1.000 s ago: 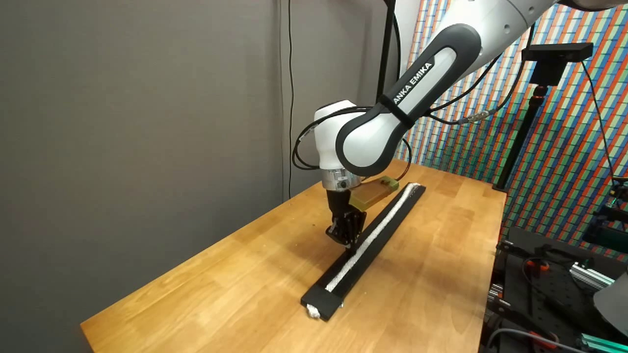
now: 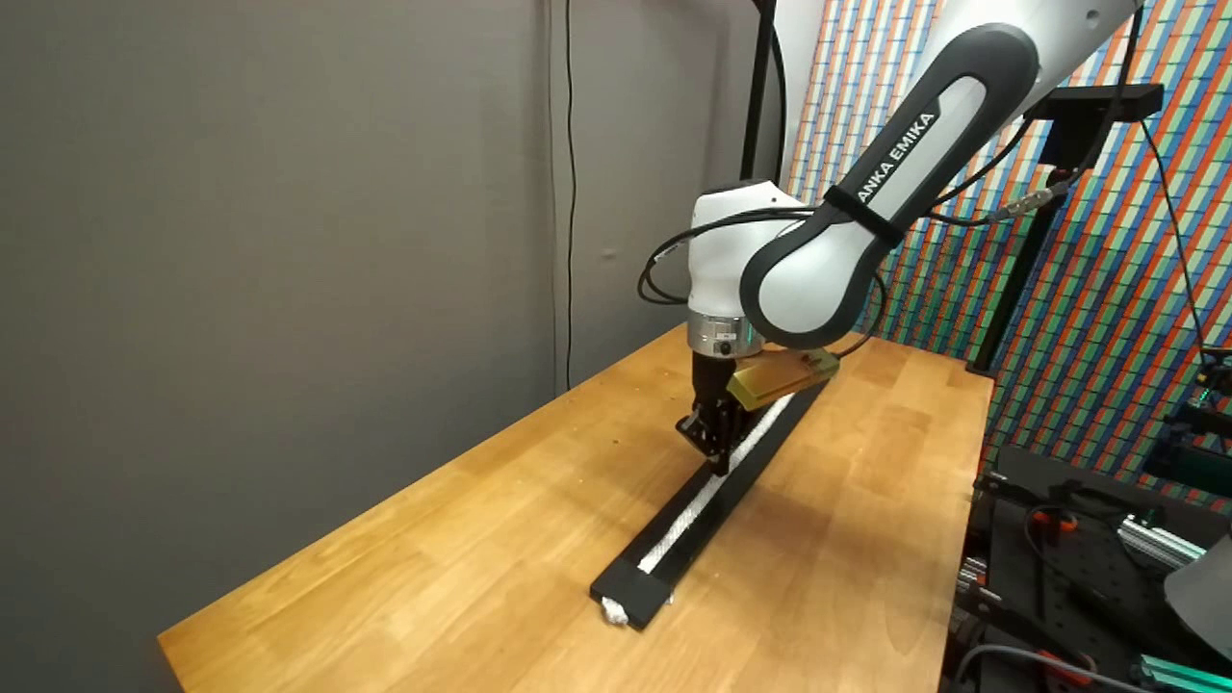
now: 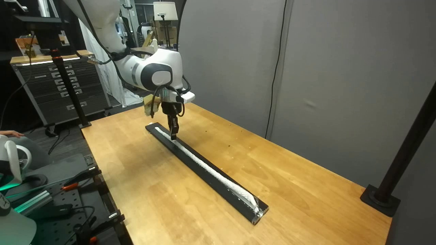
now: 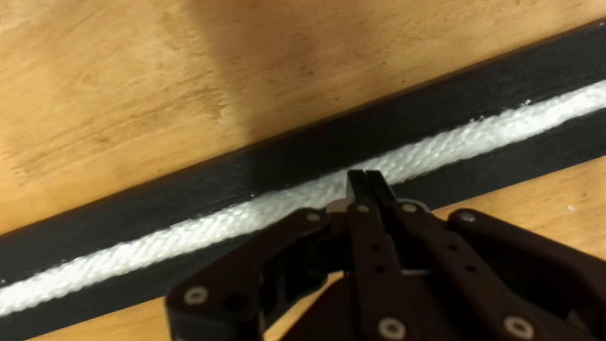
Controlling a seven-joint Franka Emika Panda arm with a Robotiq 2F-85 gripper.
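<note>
A white braided rope [image 4: 187, 233] lies along the groove of a long black channel [image 4: 318, 148] on the wooden table. In the wrist view my gripper is shut, its two fingers side by side with no gap, the tips over the rope. Nothing shows between them. Exterior view 1 has the gripper [image 2: 722, 468] pointing down at the channel [image 2: 632, 587], partway along the rope [image 2: 693, 508]. From the other side, the gripper [image 3: 174, 138] appears low at the rope [image 3: 212, 173]; whether the tips touch it I cannot tell.
The wooden table [image 3: 163, 196] is bare on both sides of the channel. A grey wall [image 2: 346, 231] runs along one long edge. A black post [image 3: 394, 163] stands at a corner, and equipment [image 2: 1074, 577] sits beyond the opposite edge.
My arm and gripper have moved along the channel, away from its near end in exterior view 1, toward the far end. The channel and rope look unmoved.
</note>
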